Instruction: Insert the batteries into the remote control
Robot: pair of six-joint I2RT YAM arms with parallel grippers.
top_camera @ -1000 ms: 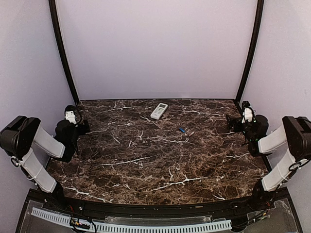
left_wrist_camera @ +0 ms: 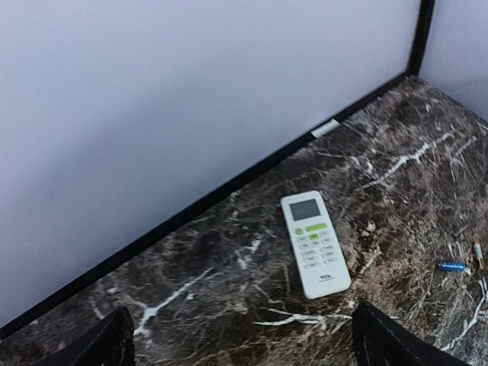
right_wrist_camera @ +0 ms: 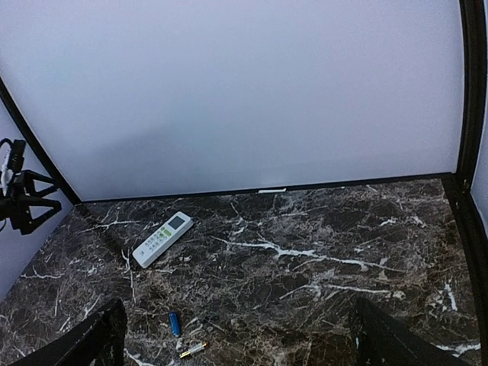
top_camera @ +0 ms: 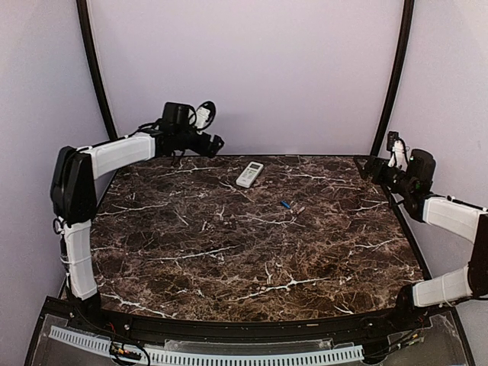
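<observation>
A white remote control (top_camera: 249, 174) lies face up, screen and buttons showing, near the back edge of the table; its battery side is hidden underneath. To its right and nearer the front are two small batteries: a blue one (right_wrist_camera: 174, 323) and a pale one with a coppery end (right_wrist_camera: 194, 350), close together but apart. My left gripper (top_camera: 216, 145) hangs in the air at the back, left of the remote (left_wrist_camera: 316, 244), its fingers wide apart with nothing between. Over at the right edge of the table, my right gripper (top_camera: 366, 167) is open and empty, well away from the batteries.
The dark marbled table (top_camera: 206, 267) is otherwise bare, with broad free room in front and on both sides. Pale walls (top_camera: 252, 76) close it in at the back and sides. A slotted white strip (top_camera: 252, 358) runs beyond the front edge.
My left arm has swung up from the left edge toward the back, moving right to beside the remote. The right arm has shifted slightly up and outward. Remote and batteries have stayed put.
</observation>
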